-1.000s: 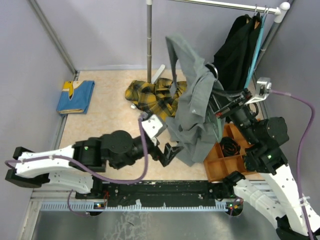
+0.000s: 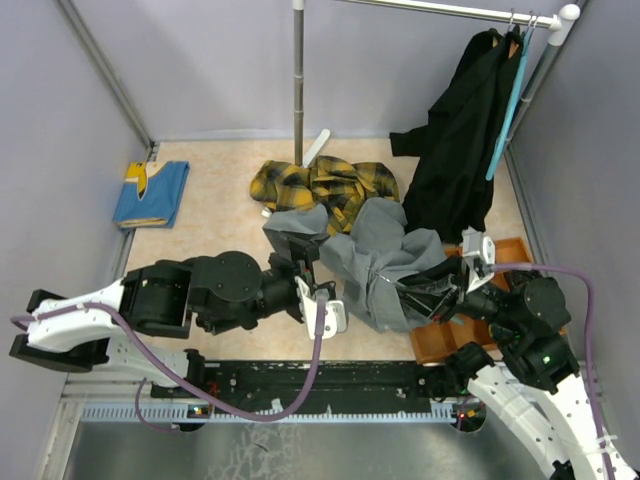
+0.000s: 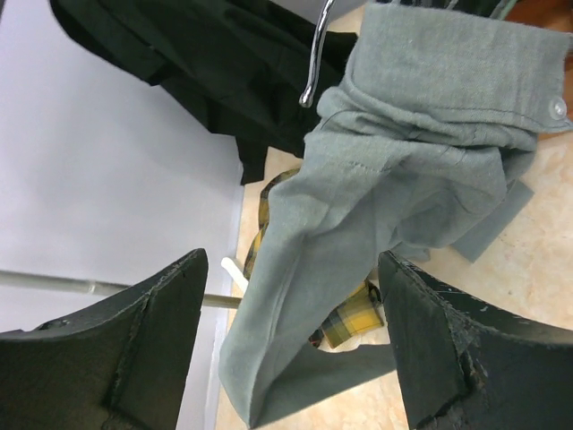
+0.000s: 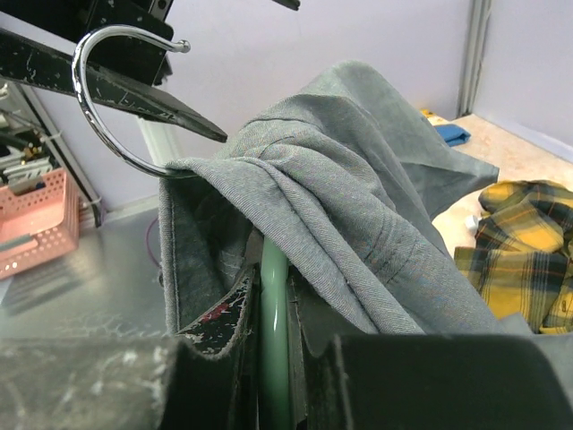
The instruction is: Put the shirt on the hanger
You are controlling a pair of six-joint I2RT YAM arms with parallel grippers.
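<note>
The grey shirt [image 2: 385, 260] is bunched over a hanger, whose silver hook [image 4: 94, 112] sticks out above the fabric in the right wrist view. My right gripper is shut on the green hanger bar [image 4: 275, 278] beneath the cloth. My left gripper is above part of the shirt, its fingers apart, with a grey flap [image 3: 295, 260] lying between and beyond them; whether it touches the cloth I cannot tell.
A plaid shirt [image 2: 325, 185] lies behind, a blue shirt [image 2: 150, 195] at left. Black clothing [image 2: 460, 130] and a blue hanger [image 2: 505, 110] hang from the rail [image 2: 430, 9]. A wooden box [image 2: 430, 345] sits at right.
The right gripper has come down toward the front with the hanger and shirt, lowering the raised flap. The left gripper has moved up and to the left, to the shirt's left part.
</note>
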